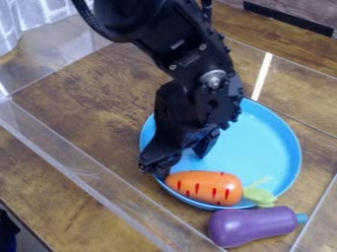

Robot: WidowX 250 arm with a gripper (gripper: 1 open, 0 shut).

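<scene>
The black gripper (178,156) hangs low over the left part of a light blue plate (263,148), open, its fingertips just behind and left of an orange toy carrot (207,186). The carrot has red stripes and pale green leaves and lies along the plate's front rim. Whether the fingertips touch it is hard to tell. A purple toy eggplant (250,226) lies outside the plate at the front right. The arm hides the plate's back left part.
Wooden surface (73,98) is clear to the left. A clear strip crosses the lower left, and a wooden board (283,20) stands at the back right.
</scene>
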